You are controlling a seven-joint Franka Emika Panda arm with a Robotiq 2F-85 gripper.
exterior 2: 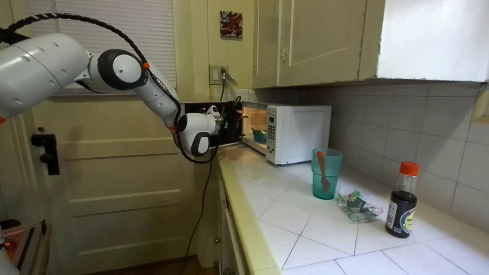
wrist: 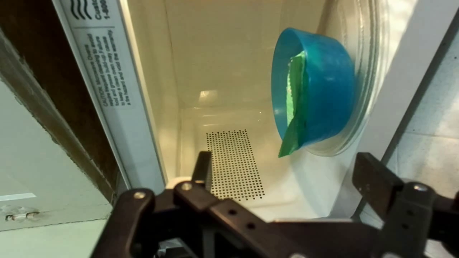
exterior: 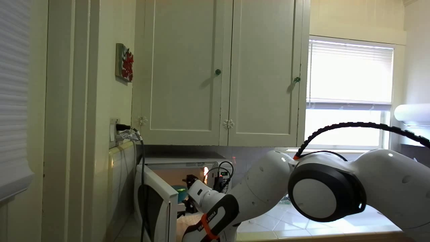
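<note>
A blue-teal bowl [wrist: 329, 88] stands on the clear glass turntable [wrist: 365, 73] inside the lit microwave [exterior 2: 298, 133]. Something green [wrist: 295, 101], like a leaf or wrapper, is inside it and pokes over the rim. At the microwave's mouth is my gripper, open, its fingers [wrist: 202, 172] wide apart with nothing between them. The bowl lies ahead of the gripper, clear of both fingers in the wrist view. To the left in the first exterior view, the microwave door [exterior: 161, 183] hangs open beside the gripper.
Cupboards [exterior: 185, 72] hang above the microwave. Along the counter [exterior 2: 293, 215] stand a teal cup [exterior 2: 331, 176] with an orange utensil, a crumpled clear packet [exterior 2: 357, 207] and a dark sauce bottle [exterior 2: 402, 208]. A black cable [exterior 2: 201, 206] dangles near the door.
</note>
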